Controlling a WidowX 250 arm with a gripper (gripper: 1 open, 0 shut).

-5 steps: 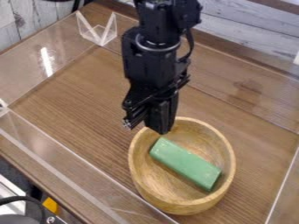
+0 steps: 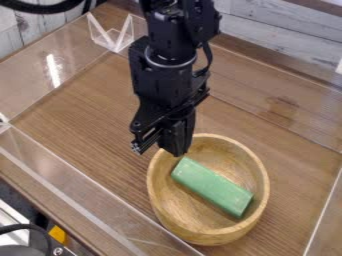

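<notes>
A black robot arm hangs from the top centre, its gripper (image 2: 168,134) pointing down over the upper left rim of a round wooden bowl (image 2: 190,232). The gripper looks shut, with nothing visible between its fingers. In the bowl lies a green block (image 2: 211,188), long and rounded, set diagonally.
The wooden table (image 2: 74,130) is mostly clear to the left and behind the bowl. Clear plastic walls edge the workspace, and a clear V-shaped bracket (image 2: 114,35) stands at the back left. Cables run at the lower left.
The arm and gripper have shifted slightly to the left. The bowl and green block look unmoved.
</notes>
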